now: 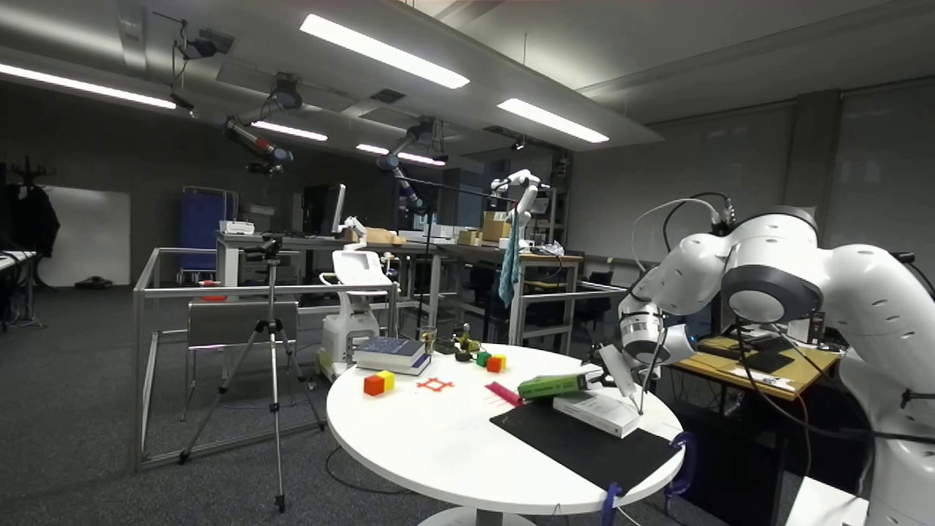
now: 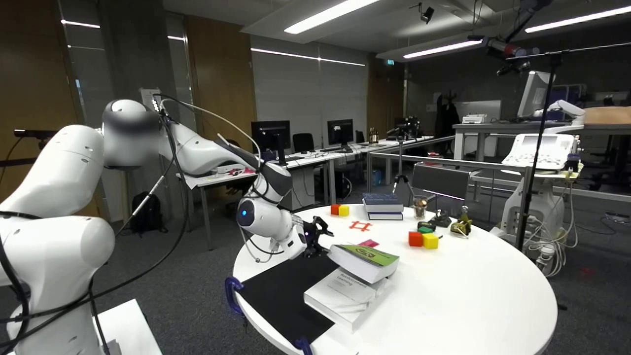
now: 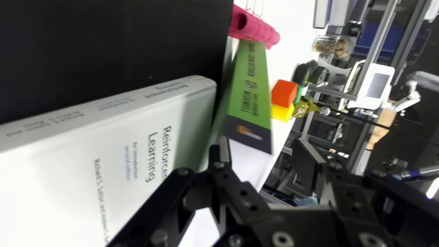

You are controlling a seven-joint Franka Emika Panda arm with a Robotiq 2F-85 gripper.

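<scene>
A thick green book (image 1: 550,386) lies tilted across a white Reinforcement Learning book (image 2: 344,294). Its green spine and dark end band (image 3: 249,133) face the wrist camera. My gripper is at the green book's robot-side end, its fingers on either side of that end. In the wrist view the left finger (image 3: 224,154) is against the dark end; contact at the right finger (image 3: 310,162) does not show clearly. The exterior views show the gripper right at the book's end. The white book lies partly on the black mat (image 2: 284,299).
A pink roll (image 3: 255,28) lies by the green book's far end. Farther across the table are coloured cubes (image 2: 423,239), a red frame (image 1: 435,384) and stacked blue books (image 2: 382,206). Blue clamps (image 1: 688,460) hold the mat. The front-left tabletop is clear.
</scene>
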